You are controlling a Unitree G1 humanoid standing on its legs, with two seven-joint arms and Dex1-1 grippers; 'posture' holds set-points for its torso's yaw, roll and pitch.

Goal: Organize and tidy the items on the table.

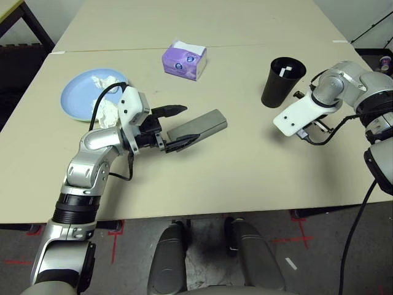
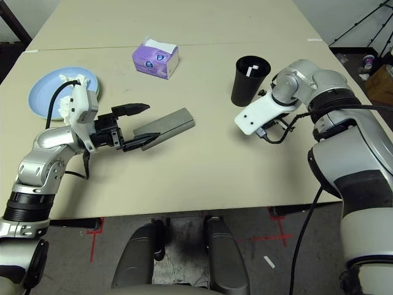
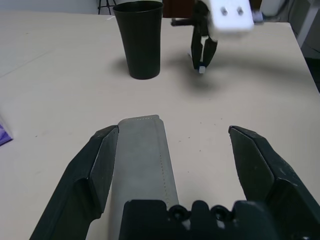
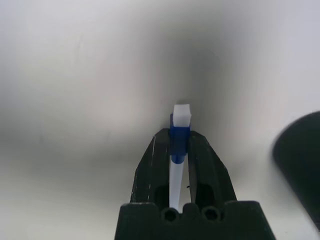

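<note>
A white pen (image 4: 176, 182) with a blue band and white tip is pinched between the fingers of my right gripper, which is shut on it. In the left wrist view, the pen's white end (image 3: 202, 69) pokes out below those dark fingers, just right of the black cup (image 3: 141, 45). White ends of other items show inside the cup's mouth. My left gripper (image 1: 183, 126) is open, its fingers apart around one end of a grey case (image 1: 212, 125) lying on the table; the case is not gripped.
A blue plate (image 1: 72, 101) holding crumpled white tissues sits at the left, partly behind the left arm. Toward the back stands a purple tissue pack (image 1: 184, 61). Bare table (image 1: 239, 178) stretches along the front and between the arms.
</note>
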